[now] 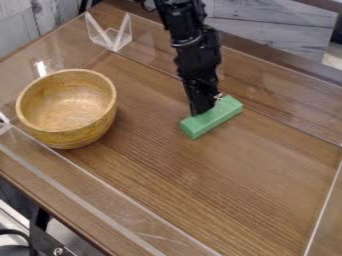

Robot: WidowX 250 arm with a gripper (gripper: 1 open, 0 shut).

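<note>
A green rectangular block (214, 120) lies diagonally on the wooden table near the middle. The black robot gripper (206, 104) reaches down from the top to the block's upper left end, its tip low beside and partly over it. The gripper looks shut; whether anything is between its fingers cannot be made out.
A tan bowl (67, 108) sits at the left. A clear plastic object (110, 30) stands at the back left. The table (227, 200) is bare at the front and right.
</note>
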